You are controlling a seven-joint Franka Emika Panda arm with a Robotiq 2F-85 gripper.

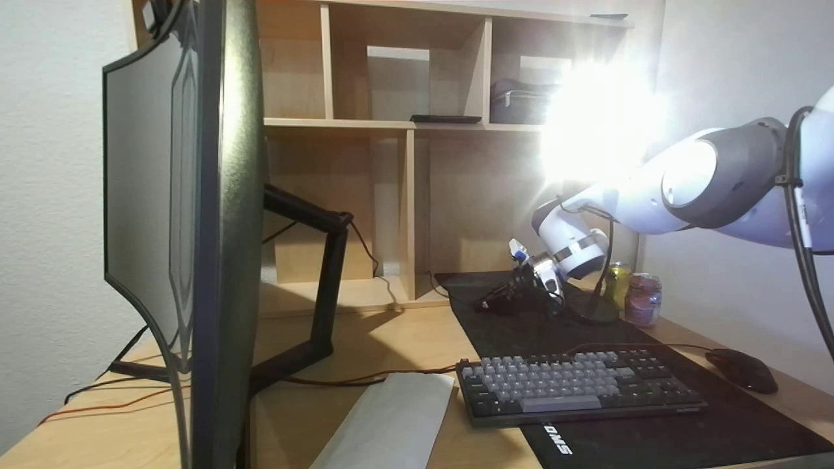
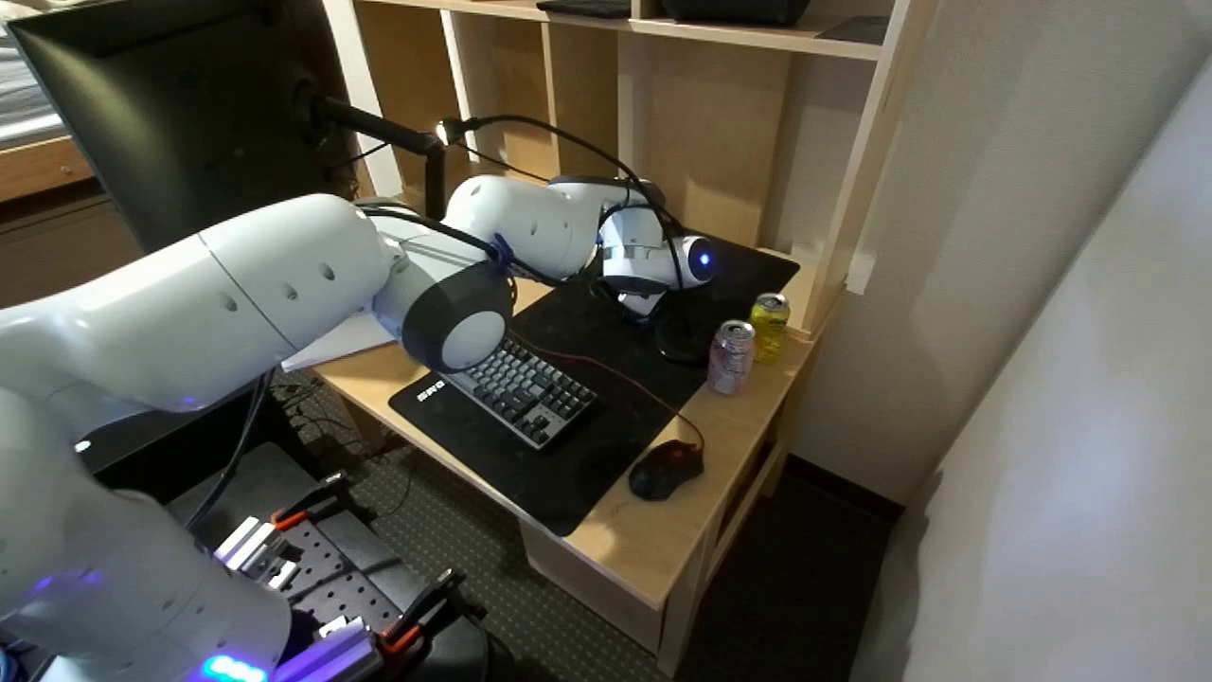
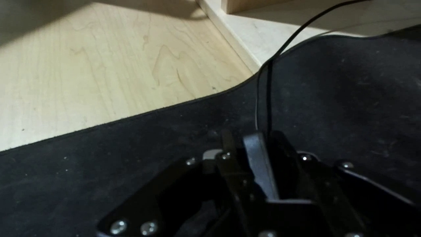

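Note:
My gripper is low over the black desk mat, near its back edge. In the wrist view its dark fingers stand close together on either side of a narrow, dark grey, flat-sided item. Whether they press on it is too dark to tell. A thin black cable comes over the mat's edge and runs down to this item. From the side, in exterior view 1, the gripper points down and left at the mat. The arm hides the fingers in exterior view 2.
A lamp base stands close to the wrist, with a yellow can and a pink can beyond. A keyboard and mouse lie nearer. The monitor fills the left. Shelving closes off the back.

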